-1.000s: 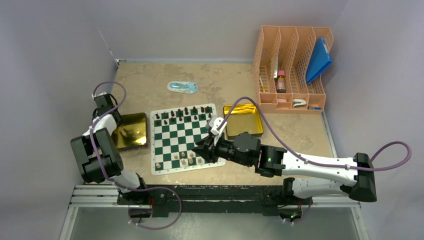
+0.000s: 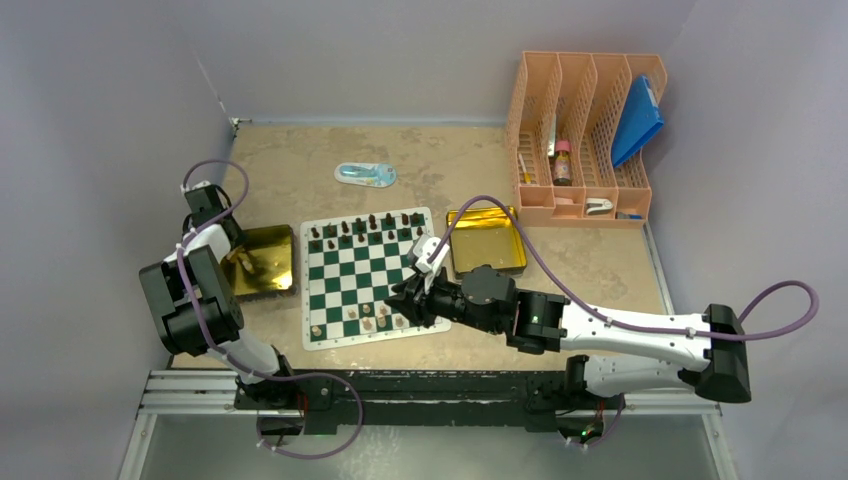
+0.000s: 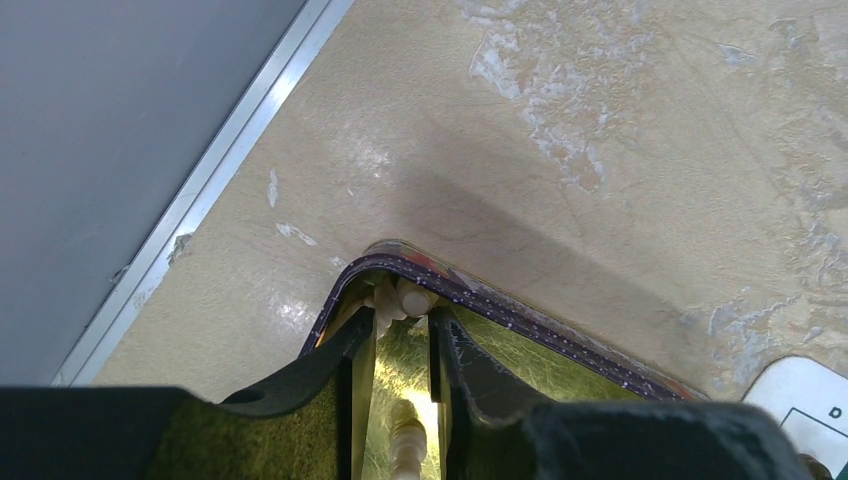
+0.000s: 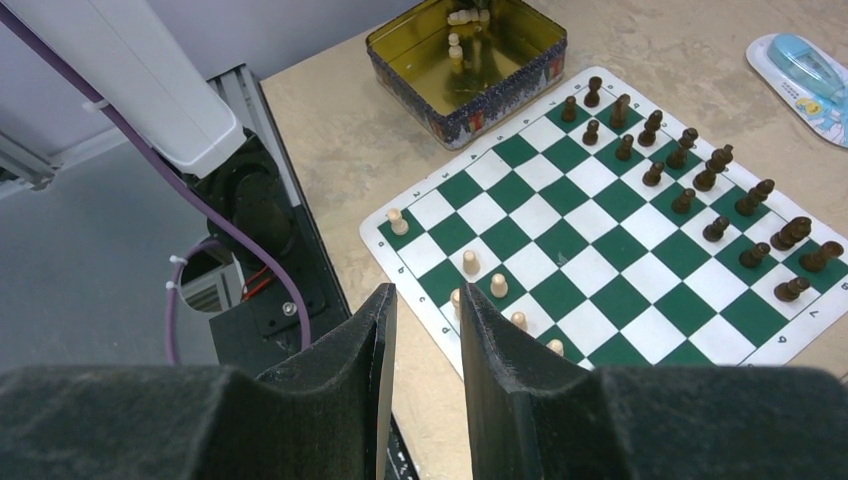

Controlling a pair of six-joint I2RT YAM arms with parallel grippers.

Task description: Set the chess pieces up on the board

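The green-and-white chessboard [image 2: 355, 270] has dark pieces along its far side and several light pieces [image 4: 498, 285] on the near side. In the left wrist view, my left gripper is down in the gold tray [image 3: 530, 360], fingers parted, at light pieces [image 3: 415, 300] lying in the corner; whether it grips one is unclear. Another light piece [image 3: 407, 450] lies below. My right gripper hangs over the board's near right side, fingers slightly apart, with board pieces visible beyond them.
A second gold tray [image 2: 487, 250] stands right of the board. A pink organizer [image 2: 585, 130] is at the back right, and a blue packaged item [image 2: 365, 175] lies behind the board. The back left table is clear.
The left arm has shifted very slightly over its tray. The right arm has sunk slightly, and the pieces on the board look unchanged.
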